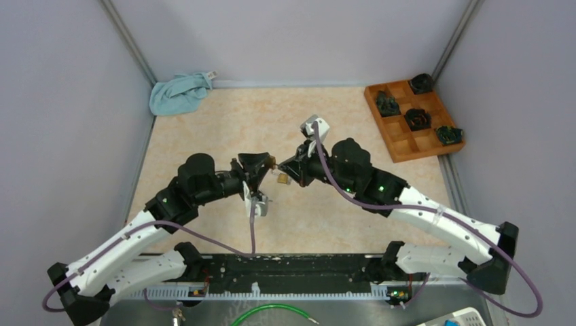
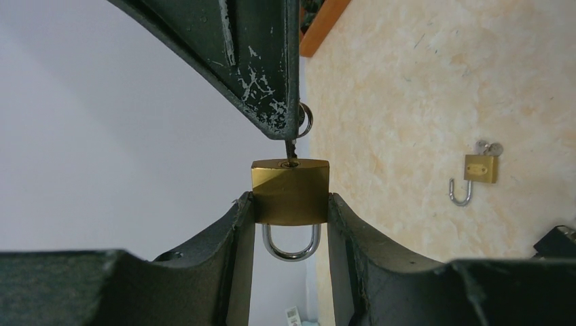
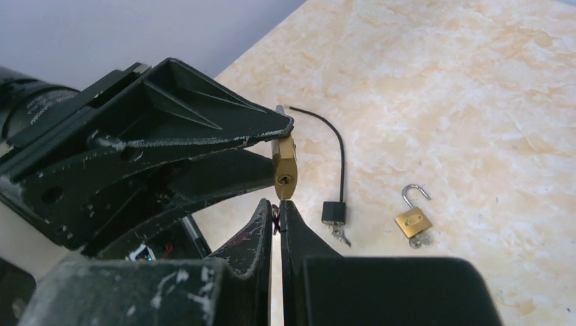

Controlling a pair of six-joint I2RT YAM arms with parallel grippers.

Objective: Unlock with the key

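Note:
A brass padlock (image 2: 291, 193) is clamped in my left gripper, its keyhole side facing away from the fingers and both shackle legs meeting the body. My right gripper is shut on a small key (image 2: 291, 149), whose ring sticks out beside the fingertips. In the left wrist view the blade points straight at the keyhole and its tip is at the slot; how deep it sits cannot be told. From the right wrist view, the padlock (image 3: 284, 166) is just ahead of the right fingertips. The top view shows both grippers tip to tip above the table.
Another brass padlock (image 3: 413, 221) with an open shackle and keys lies on the table below. Near it are a black lock (image 3: 333, 212) and a black cable (image 3: 339, 142). A wooden tray (image 1: 402, 145) and a blue cloth (image 1: 178, 96) lie at the back corners.

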